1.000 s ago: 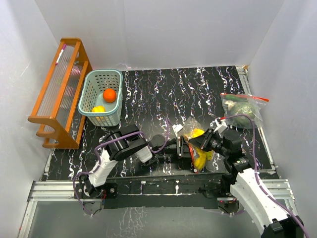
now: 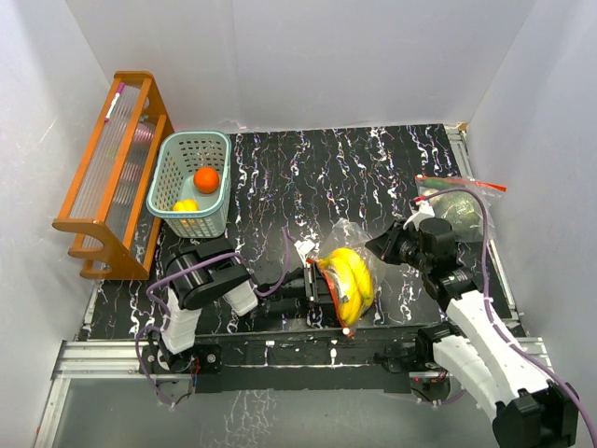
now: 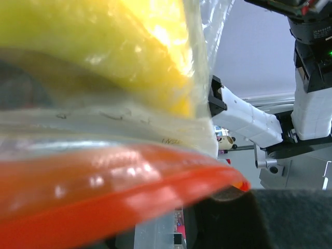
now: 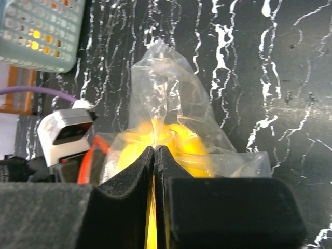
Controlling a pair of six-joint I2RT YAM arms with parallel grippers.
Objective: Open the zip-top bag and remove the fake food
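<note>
The zip top bag (image 2: 336, 241) holds yellow bananas (image 2: 349, 281); its red zip edge (image 3: 155, 192) fills the lower left wrist view. My left gripper (image 2: 311, 282) is at the bag's left, red-edged side; its fingertips are mostly hidden, so its grip is unclear. My right gripper (image 2: 374, 246) is at the bag's upper right. In the right wrist view its fingers are shut, with clear plastic and bananas beyond; whether plastic is between them is hard to see.
A basket (image 2: 163, 210) with an orange (image 2: 206, 179) and a yellow item stands at the back left, beside a wooden rack (image 2: 103, 228). A second bag (image 2: 466, 211) with green items lies at the right. The back middle of the table is clear.
</note>
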